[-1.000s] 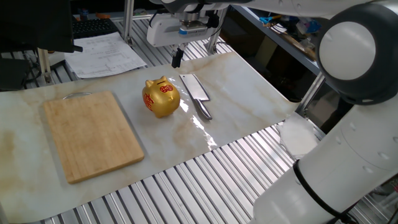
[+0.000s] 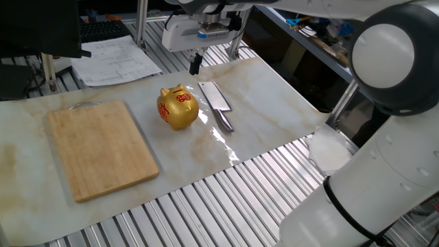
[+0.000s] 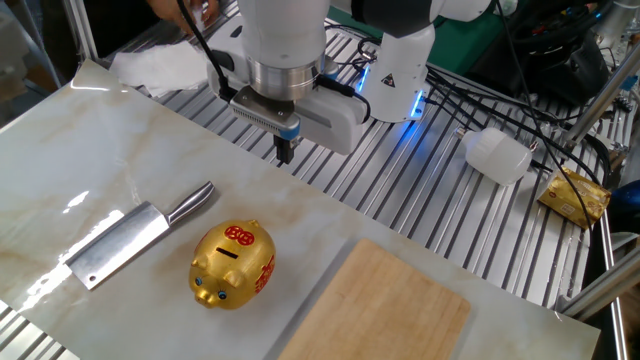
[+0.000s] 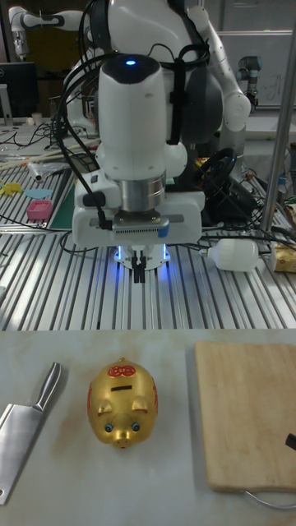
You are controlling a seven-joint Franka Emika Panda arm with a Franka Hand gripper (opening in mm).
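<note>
A golden piggy bank (image 2: 180, 110) with red markings stands upright on the marbled mat (image 2: 267, 103). Beside it lies a cleaver (image 3: 122, 243) with a broad steel blade and metal handle, flat on the mat. On the piggy bank's other side is a wooden cutting board (image 2: 103, 151) with a metal loop at one end. My gripper (image 4: 139, 275) hangs in the air, clear of all three things. Its dark fingers (image 3: 285, 150) look closed together, with nothing seen between them.
Slatted metal table surface (image 4: 53, 289) borders the mat. On it are a white bulb-like object (image 3: 497, 155) and a gold packet (image 3: 575, 197). Printed papers (image 2: 113, 67) lie past the mat's edge. Bare mat surrounds the cleaver and piggy bank.
</note>
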